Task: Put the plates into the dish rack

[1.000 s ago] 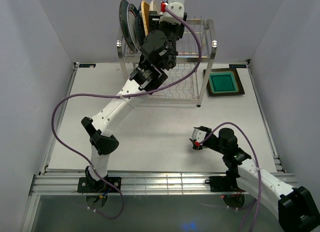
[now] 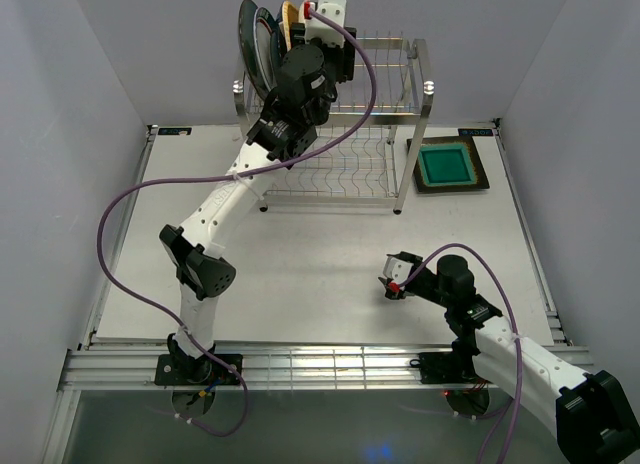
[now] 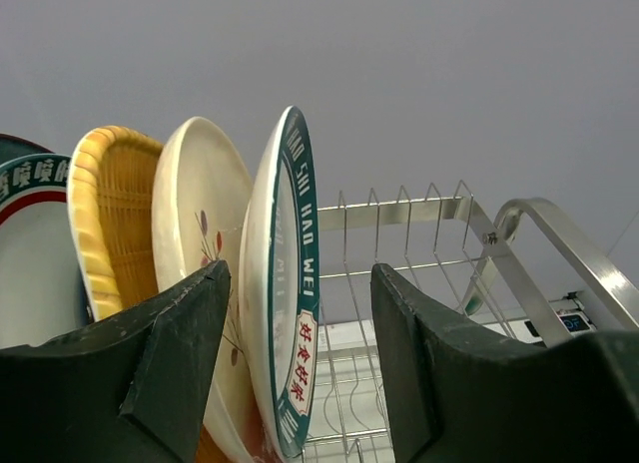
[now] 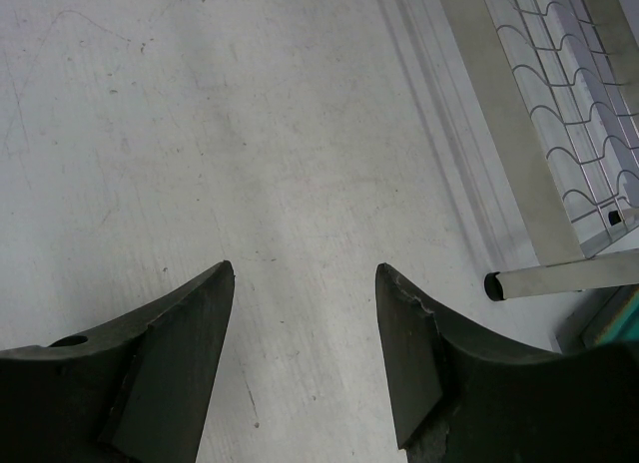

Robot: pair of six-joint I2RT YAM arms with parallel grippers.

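Observation:
Plates (image 2: 248,44) stand upright in the left part of the upper rack tier. In the left wrist view they include a yellow wicker-patterned one (image 3: 96,214), a cream one (image 3: 182,204) and a white one with a green lettered rim (image 3: 298,273). My left gripper is open at these plates, its fingertips either side of the lettered plate's near edge. My right gripper (image 2: 390,279) is open and low over the bare front table, with nothing between its fingers.
The steel two-tier rack (image 2: 417,79) has free slots on the upper right and an empty lower tier. A green tray (image 2: 447,164) on a larger dark one lies right of the rack. The front table (image 2: 300,274) is clear.
My left gripper moved left over the plates. The right arm is unchanged.

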